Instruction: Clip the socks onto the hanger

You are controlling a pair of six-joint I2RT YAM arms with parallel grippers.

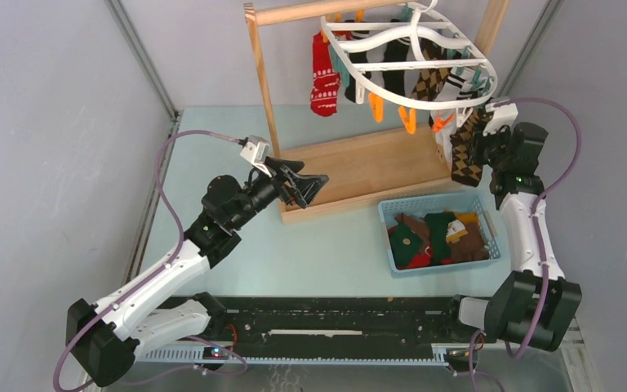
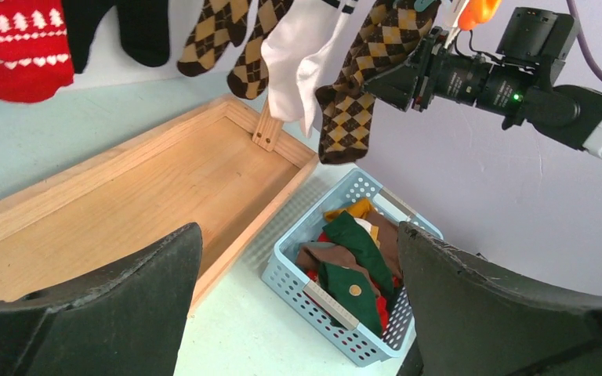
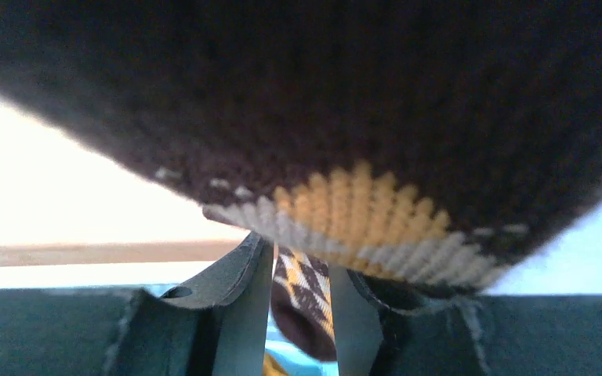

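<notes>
The white hanger (image 1: 380,67) hangs from the wooden frame with several socks on it. A brown-and-tan argyle sock (image 1: 464,147) hangs at its right side, a teal clip at its upper end in the left wrist view. My right gripper is shut on this argyle sock, which also shows between the fingers in the right wrist view. Dark knit fabric fills the upper part of that view. Well apart on the left, my left gripper (image 1: 313,186) stands open and empty. A white sock (image 2: 298,59) hangs beside the argyle one.
A light blue basket (image 1: 385,237) with several green, brown and red pieces stands below the right arm. Orange clips (image 1: 408,121) without socks hang along the hanger's front. The wooden frame's base (image 1: 367,167) lies behind. Left of the basket the table is clear.
</notes>
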